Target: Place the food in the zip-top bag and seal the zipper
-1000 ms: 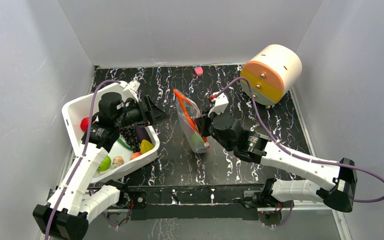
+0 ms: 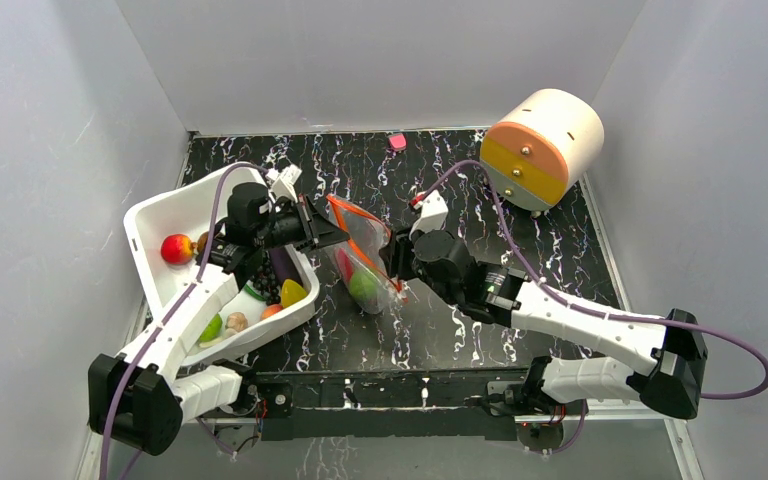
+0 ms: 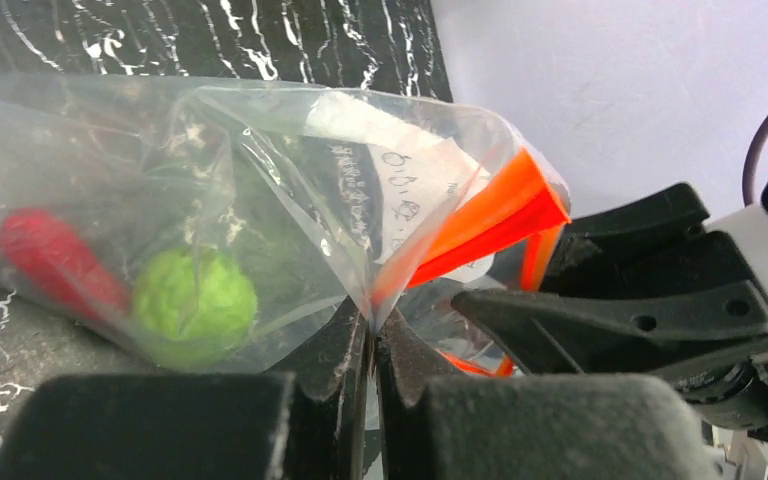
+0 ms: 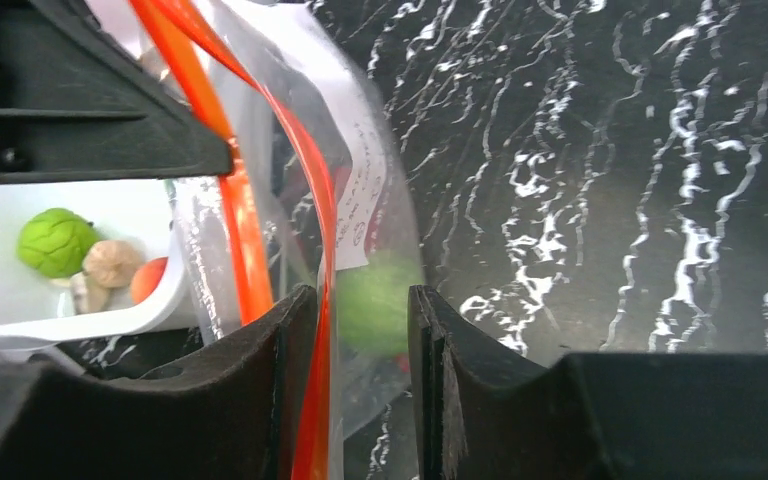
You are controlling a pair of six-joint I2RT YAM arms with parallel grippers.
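Observation:
The clear zip top bag with an orange zipper stands mid-table, its mouth spread. Through its film, the left wrist view shows a red item and a round green item inside. My left gripper is shut on the bag; the film bunches into a fold between its fingertips, below the orange strip. On the opposite side, my right gripper is open, its fingers to either side of the bag's near orange edge. That edge lies close against the left-hand finger.
A white bin at the left holds more food, including a red apple and a yellow piece. A cream drum-shaped box stands back right, and a small pink block at the back. The front-middle table is bare.
My left gripper has moved right to the bag and closed on its film. The bag has shifted left and its mouth has widened. My right gripper has moved slightly left and opened.

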